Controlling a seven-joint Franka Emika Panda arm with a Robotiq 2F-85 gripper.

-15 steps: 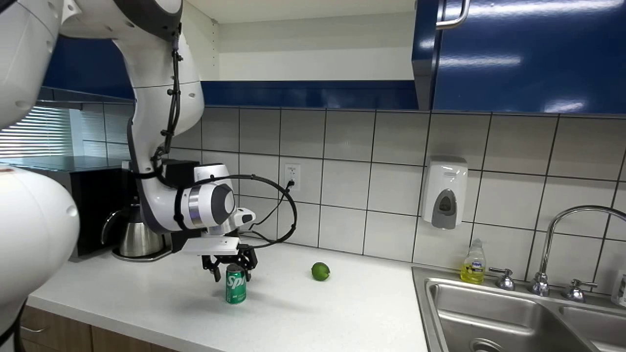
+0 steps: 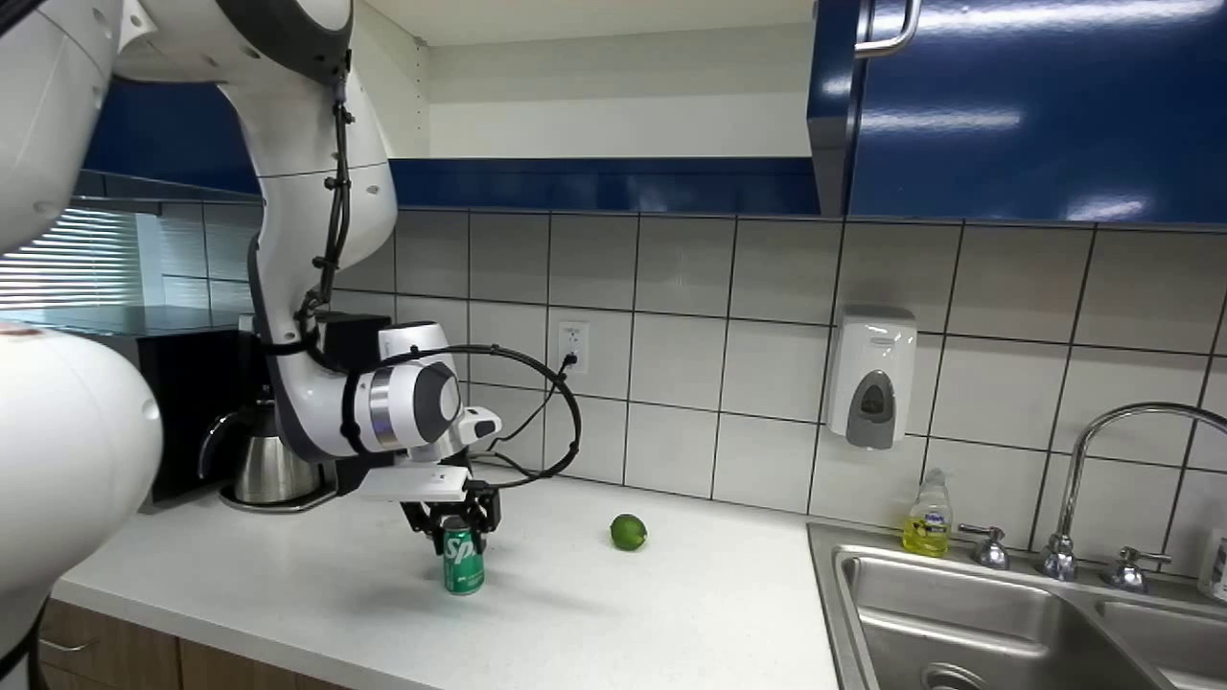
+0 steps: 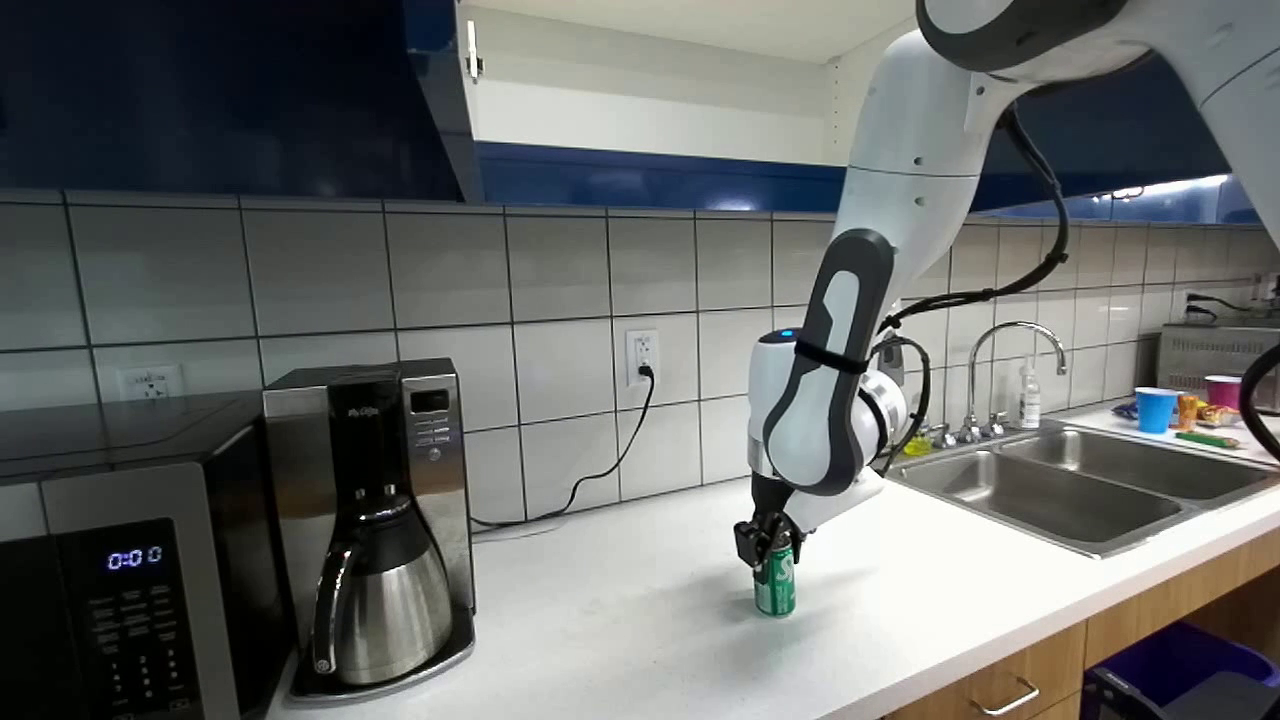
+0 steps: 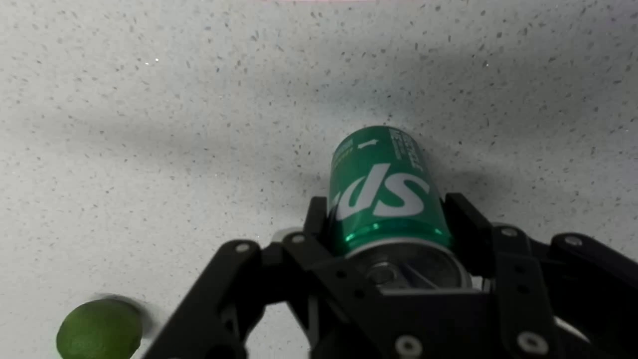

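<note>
A green Sprite can (image 2: 463,565) is upright on the white counter (image 2: 690,598), its base seemingly on the surface. My gripper is shut on the can, one black finger against each side near its top. From the other side, exterior view 2 has the same can (image 3: 776,586) below my gripper (image 3: 770,540). The wrist view looks down past the can's lid (image 4: 412,266) onto the lettering on its side. A green lime (image 2: 628,531) lies on the counter, right of the can in exterior view 1, and at the lower left in the wrist view.
A steel sink (image 2: 955,598) with a faucet (image 2: 1076,483) and a yellow soap bottle (image 2: 927,519) occupies the right. A coffee maker (image 3: 372,516) and a microwave (image 3: 132,576) stand at the other end. Above, an open cabinet shelf (image 2: 621,92) is empty. Counter around the can is otherwise clear.
The fingers, apart around the can a second ago, have closed onto its sides, and the gripper sits slightly lower. The can has stayed in nearly the same spot; the lime has not moved.
</note>
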